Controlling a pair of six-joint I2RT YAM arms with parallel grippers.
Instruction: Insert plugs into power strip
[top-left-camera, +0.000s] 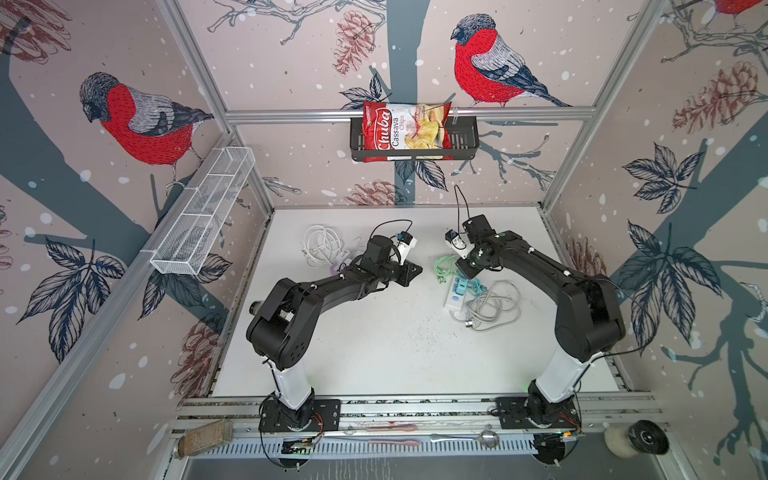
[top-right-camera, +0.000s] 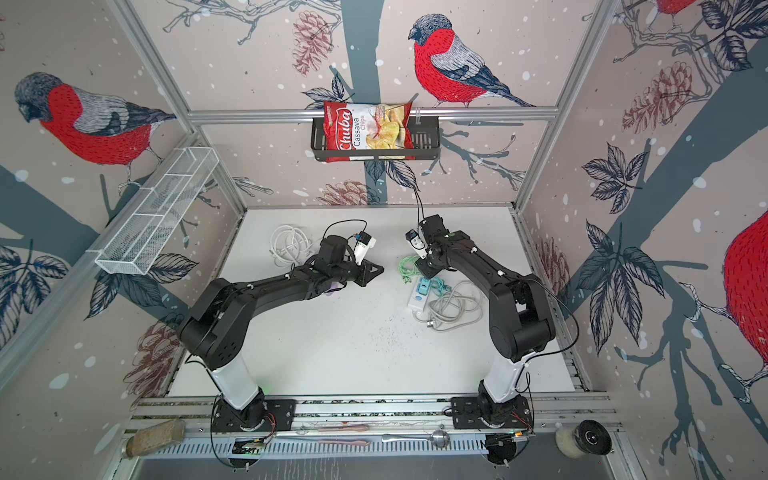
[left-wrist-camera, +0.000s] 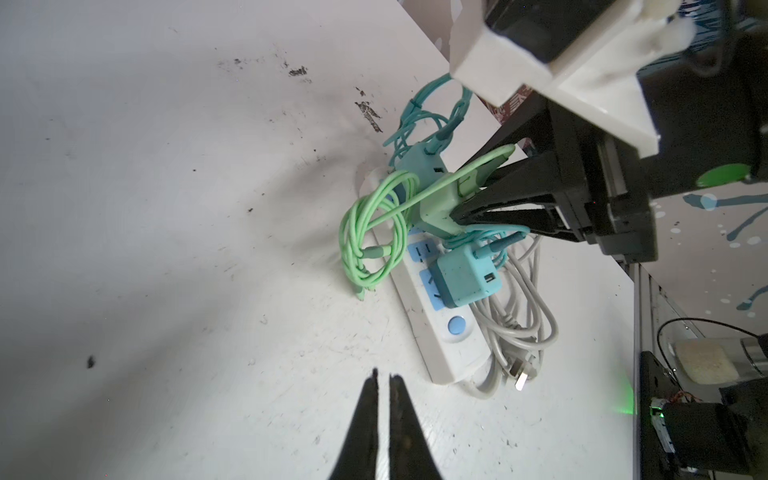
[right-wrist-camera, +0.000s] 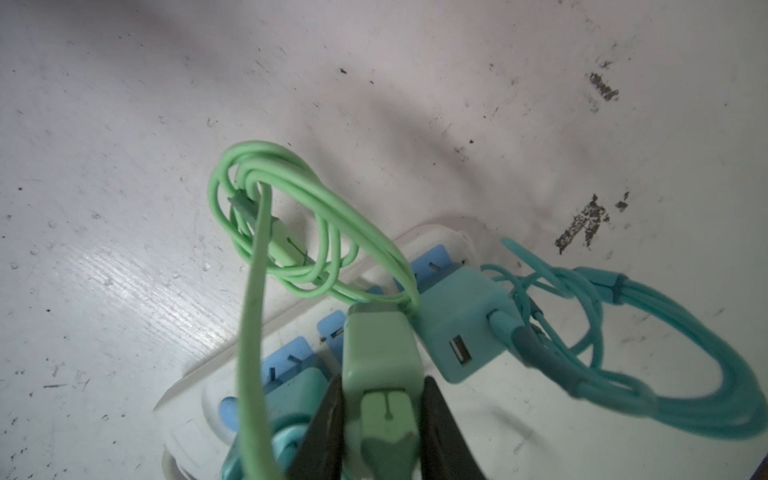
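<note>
A white power strip (left-wrist-camera: 442, 348) with blue sockets lies on the table. My right gripper is shut on a green plug (right-wrist-camera: 382, 332), its two fingers on either side of it. That plug is at the strip's middle, between a teal plug (right-wrist-camera: 456, 320) and a light blue plug (left-wrist-camera: 464, 277), both seated on the strip. Whether the green plug's prongs are in a socket is hidden. Its looped green cord (left-wrist-camera: 372, 232) hangs beside the strip. My left gripper is shut over bare table left of the strip, with nothing visible between its fingertips.
The strip's grey cable (top-left-camera: 496, 304) lies coiled to its right. A white cable coil (top-left-camera: 322, 244) rests at the back left, partly behind my left arm. The front and middle of the table are clear.
</note>
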